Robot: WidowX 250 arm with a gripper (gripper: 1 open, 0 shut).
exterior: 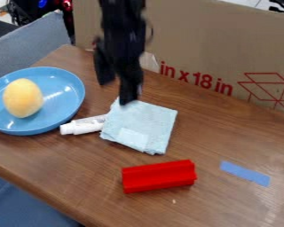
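My black gripper (121, 75) hangs blurred above the upper edge of a folded pale blue cloth (142, 126), its fingers pointing down and apart, with nothing visible between them. A white tube (81, 127) lies left of the cloth, partly beside or under its edge. A blue plate (67, 99) at the left holds a yellow oval object (22, 97). A red block (159, 176) lies on the wooden table in front of the cloth.
A cardboard box (216, 49) stands along the back of the table (227, 133). A strip of blue tape (244, 175) is stuck at the right. Grey and blue fabric lies beyond the table's left edge. The right part of the table is mostly clear.
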